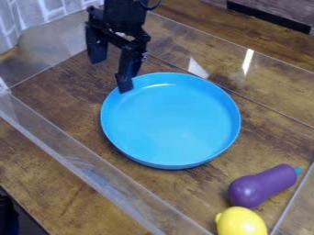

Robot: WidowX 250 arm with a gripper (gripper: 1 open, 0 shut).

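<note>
My black gripper (110,64) hangs at the top centre-left, just behind and left of a blue round plate (172,123), with its fingers pointing down and spread apart, nothing visible between them. One fingertip is near the plate's back-left rim. A purple eggplant (262,187) lies at the lower right, with a yellow lemon-like object (240,222) in front of it at the bottom edge.
The wooden surface (55,151) is bare left of the plate and to the upper right. Clear walls or edges run diagonally along the lower left and at the far right.
</note>
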